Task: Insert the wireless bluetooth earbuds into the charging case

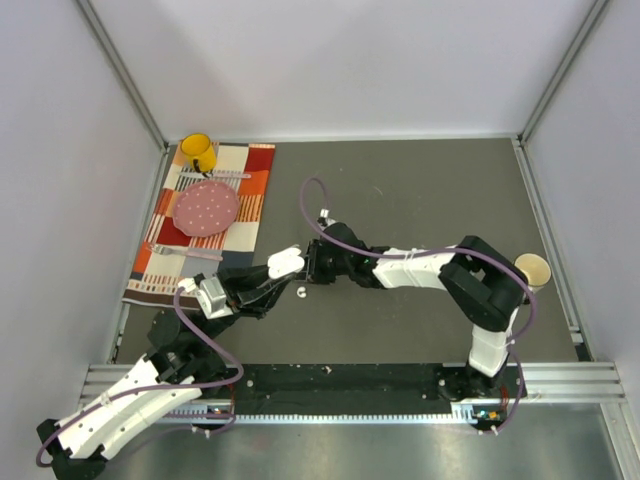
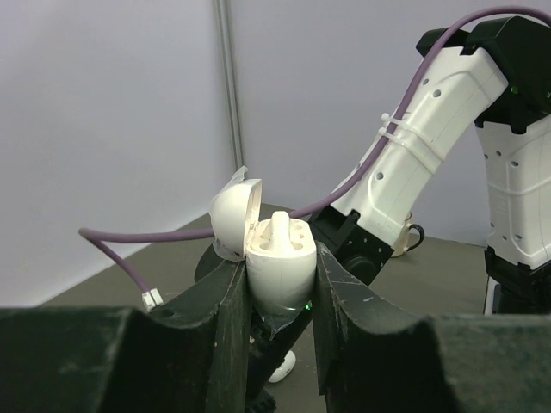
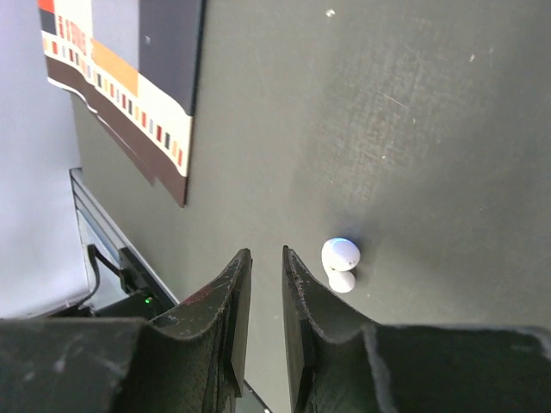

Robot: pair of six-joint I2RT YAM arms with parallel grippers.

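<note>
The white charging case [image 2: 281, 274], its lid [image 2: 229, 215] raised, is clamped in my left gripper [image 1: 272, 284] above the table. A rounded white ridge shows in the case's top; I cannot tell whether it is an earbud or part of the case. One white earbud [image 3: 340, 261] lies on the bare table, also visible as a small white earbud [image 1: 302, 292] from the top. Close to the case's right side in the top view is my right gripper [image 1: 308, 264]. In the right wrist view its fingers [image 3: 234, 310] stand slightly apart, with nothing between them; the earbud lies right of them.
A striped placemat [image 1: 255, 190] with a pink plate [image 1: 206, 208], a fork, a knife and a yellow mug [image 1: 199, 152] is at the left. A beige cup [image 1: 533, 270] stands far right. The table's middle and back are largely clear.
</note>
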